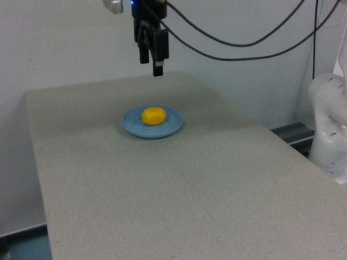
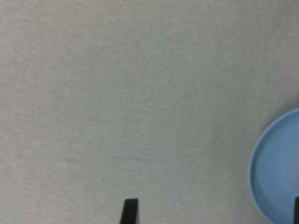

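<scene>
A blue plate lies on the table toward the back, with a yellow lemon-like fruit on it. My black gripper hangs open above the plate in the top view, nothing between its fingers. In the wrist view the fingertips of the gripper stand far apart over bare table and the edge of the plate; the fruit is out of that view.
The pale table is otherwise clear. A wall stands behind it, cables loop from the arm across the upper right, and a white robot part stands beyond the table's right edge.
</scene>
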